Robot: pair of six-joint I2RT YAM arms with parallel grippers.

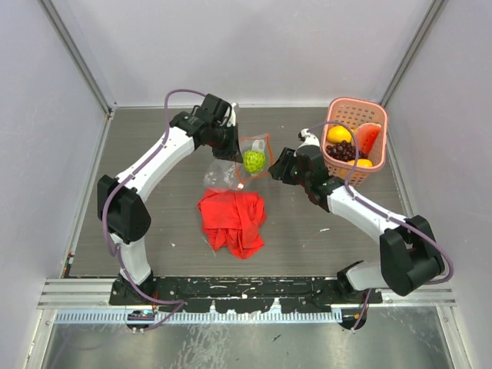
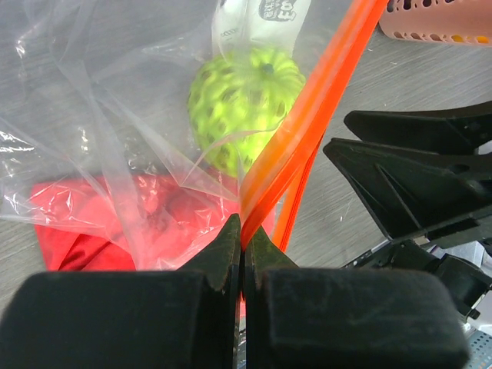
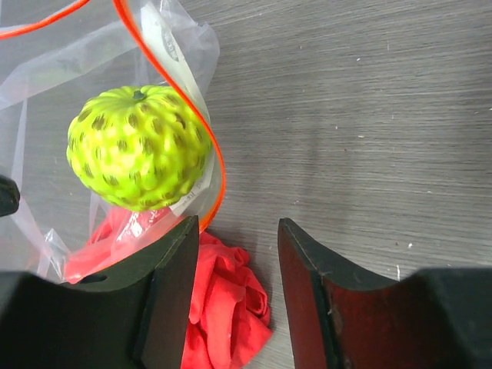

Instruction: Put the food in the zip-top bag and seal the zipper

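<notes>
A clear zip bag with an orange zipper lies open mid-table, a lumpy green fruit inside it, also seen in the right wrist view. My left gripper is shut on the bag's orange zipper edge. My right gripper stands part open just right of the bag's mouth, with nothing seen between its fingers.
A red cloth lies in front of the bag. At the back right a pink basket holds watermelon, grapes and yellow fruit. The table right of the bag and in front is clear.
</notes>
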